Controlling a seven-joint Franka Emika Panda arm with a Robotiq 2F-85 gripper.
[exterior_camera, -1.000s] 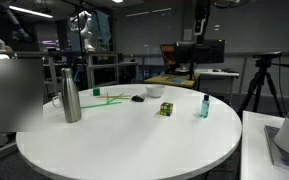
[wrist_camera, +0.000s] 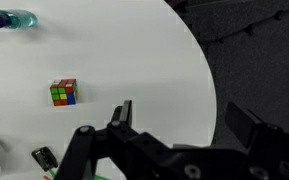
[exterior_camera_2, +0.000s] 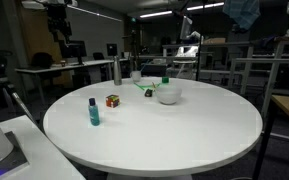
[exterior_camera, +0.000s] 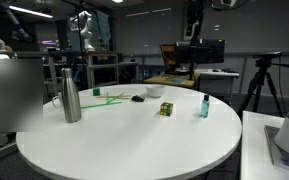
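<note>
My gripper is open above the white round table (wrist_camera: 134,60), and its fingers have nothing between them. In exterior view 1 the gripper (exterior_camera: 195,32) hangs high over the table's right side, clear of every object. A multicoloured puzzle cube (exterior_camera: 166,109) rests on the tabletop. Closer to the right edge stands a small blue-green bottle (exterior_camera: 205,106). The cube (wrist_camera: 64,92) and the bottle (wrist_camera: 14,19) both show left of the gripper in the wrist view. A white bowl (exterior_camera_2: 169,94) is on the table, with a small black item (exterior_camera_2: 149,93) beside it.
A tall steel flask (exterior_camera: 70,96) stands at the table's left in exterior view 1. Green sticks (exterior_camera: 101,104) and a green block (exterior_camera: 96,92) lie farther back. The near middle of the tabletop is bare. Monitors and desks are behind.
The arm has shifted slightly, with the gripper a little lower and tilted differently at the top of exterior view 1. Objects on the table have not moved.
</note>
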